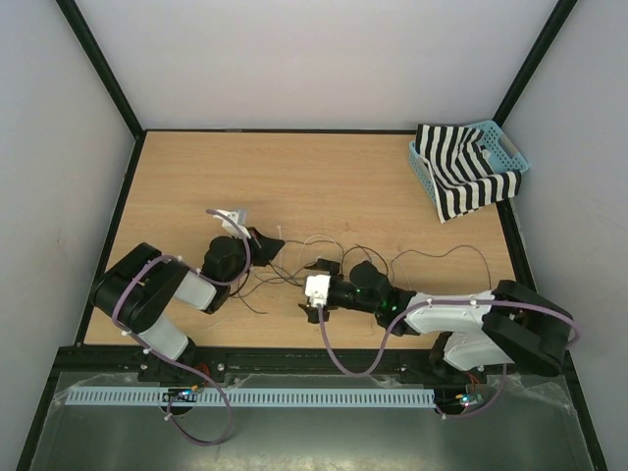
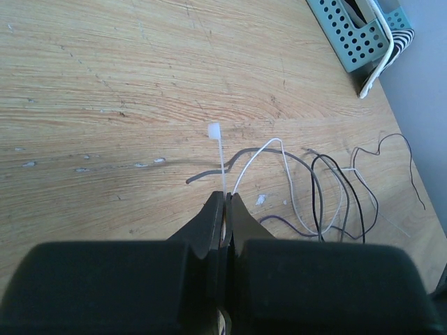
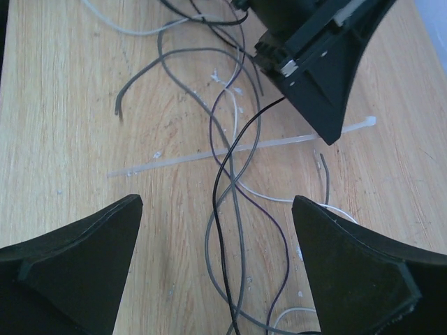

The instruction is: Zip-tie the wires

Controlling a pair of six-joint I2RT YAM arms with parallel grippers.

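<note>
A thin white zip tie runs across the loose wires in the right wrist view. My left gripper is shut on the zip tie, whose square head sticks out past the fingertips in the left wrist view. Grey, black, purple and white wires lie tangled to the right of those fingertips. In the top view, the right gripper stands open over the wires. Nothing is gripped between its fingers; the wires and the tie show beyond and between them.
A blue basket with a black-and-white striped cloth stands at the back right. Beyond the wires, the back of the wooden table is bare. Both grippers are close together near the middle.
</note>
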